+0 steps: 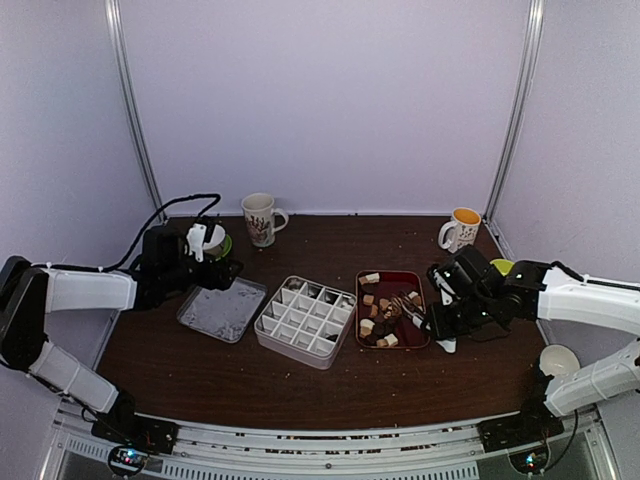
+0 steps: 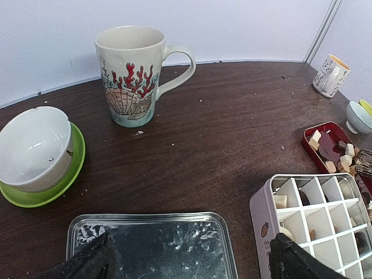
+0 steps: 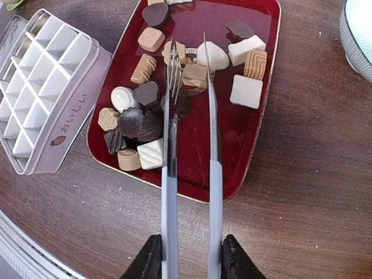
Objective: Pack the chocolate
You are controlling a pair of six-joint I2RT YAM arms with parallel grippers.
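Note:
A red tray of assorted chocolates sits right of the white grid box, whose compartments hold a few pieces. My right gripper is shut on metal tongs; their tips are apart over the chocolates in the tray's middle. Whether they touch a piece I cannot tell. My left gripper is open above the metal lid, left of the box, with nothing between its fingers.
A large mug and a bowl on a green saucer stand at the back left. A second mug and bowls are at the right. The front table is clear.

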